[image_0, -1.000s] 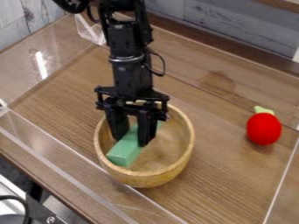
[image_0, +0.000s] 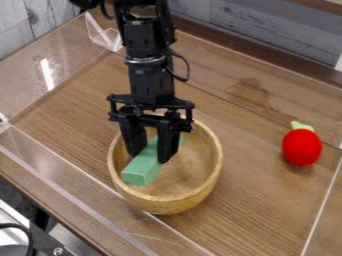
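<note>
The black gripper (image_0: 148, 140) reaches down into a yellow bowl (image_0: 195, 189) in the lower middle, its fingers around a green block (image_0: 142, 168) inside the bowl. It looks shut on the block, whose lower end slants toward the bowl's front left. The upper end of the block is partly hidden by the gripper.
A red tomato-like object (image_0: 302, 149) with a pale green top lies on the wooden table (image_0: 67, 150) at the right. The table's left and back are clear, with raised edges along the back.
The gripper and the green block have shifted very slightly, the arm a little upward. The bowl and red object stay in place.
</note>
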